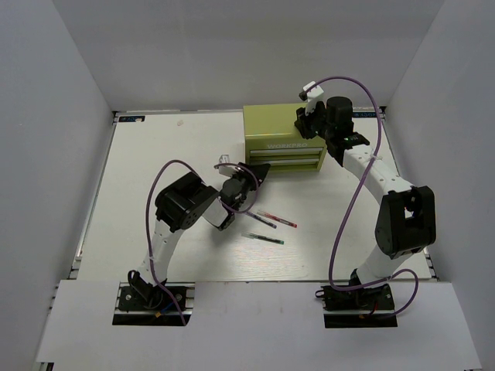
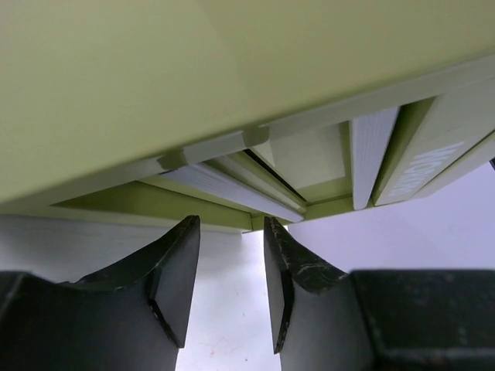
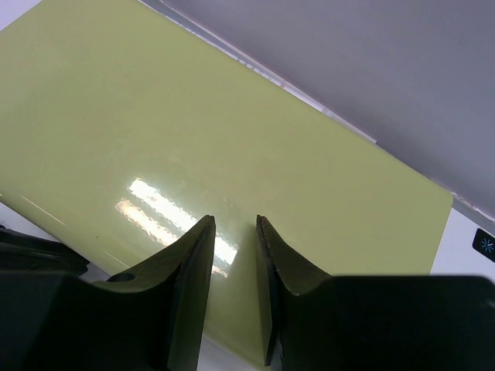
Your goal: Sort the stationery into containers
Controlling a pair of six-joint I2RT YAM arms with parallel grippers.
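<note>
A green WORKPRO box (image 1: 276, 122) with slatted drawers in its front stands at the back of the table. Close at its lower front left corner is my left gripper (image 1: 264, 171); in the left wrist view its fingers (image 2: 176, 270) are apart, nothing between them, with the drawer fronts (image 2: 240, 189) just beyond. Over the right part of the box top is my right gripper (image 1: 300, 124), its fingers (image 3: 192, 286) parted over bare green surface. Three pens lie on the table: a red one (image 1: 278, 219), a dark purple one (image 1: 263, 220) and a dark green one (image 1: 264, 238).
Bare white table (image 1: 155, 162) spreads to the left of the box, and more clear room lies right of the pens. The left arm reaches across just left of the pens. A rear wall (image 3: 371, 69) rises behind the box.
</note>
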